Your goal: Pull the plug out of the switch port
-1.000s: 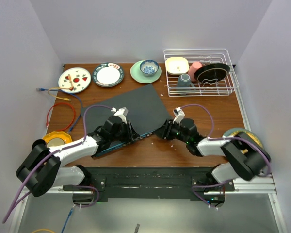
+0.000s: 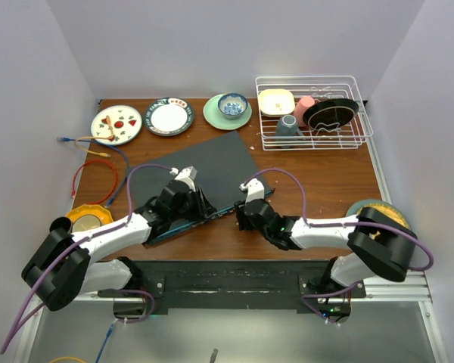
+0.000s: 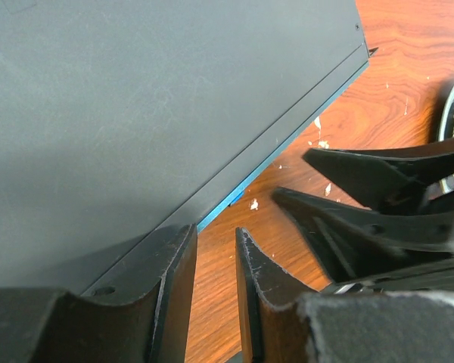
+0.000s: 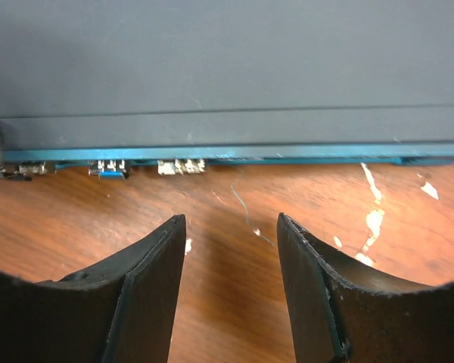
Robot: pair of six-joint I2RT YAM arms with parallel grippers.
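Observation:
The grey switch (image 2: 197, 166) lies tilted on the table with a blue front strip (image 4: 287, 151). In the right wrist view small connectors (image 4: 181, 166) sit along that strip; I cannot tell whether one is a plug. My left gripper (image 2: 206, 210) is at the front edge, its fingertips nearly together (image 3: 212, 238) against the edge; what is between them is hidden. My right gripper stands open just in front of the strip, nothing between its fingers.
Plates (image 2: 169, 125) and a bowl stand at the back, a dish rack (image 2: 310, 140) at back right. Coiled cables (image 2: 112, 170) lie at the left. Bare wood lies in front of the switch.
My right gripper has moved left along the front of the switch and turned to face its edge. The left gripper has stayed almost still.

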